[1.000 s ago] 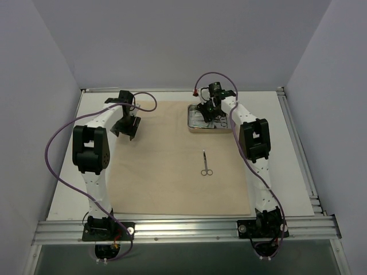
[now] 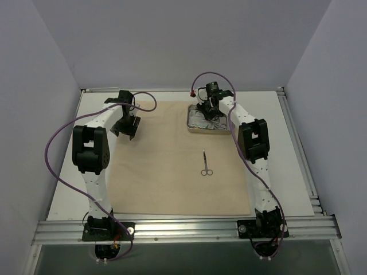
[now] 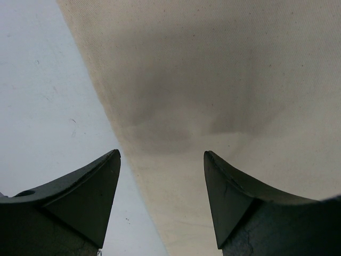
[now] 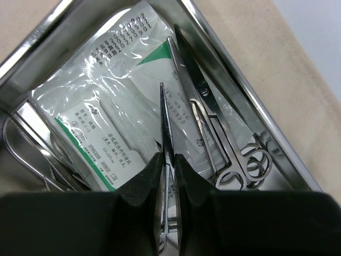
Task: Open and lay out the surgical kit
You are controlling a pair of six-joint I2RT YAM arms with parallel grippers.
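The steel tray sits at the back right of the beige cloth, holding plastic packets, scissors and other metal instruments along its right side. Over the tray, my right gripper is shut on a slim clamp, its tip pointing up the wrist view. A pair of scissors lies on the cloth below the tray. My left gripper stands open above the cloth's left edge, with nothing between its fingers.
White table shows around the cloth. The middle and front of the cloth are clear apart from the scissors. Walls border the table at the back and sides.
My right gripper and arm have shifted slightly left over the tray since a second ago. The left arm and the scissors on the cloth are unchanged.
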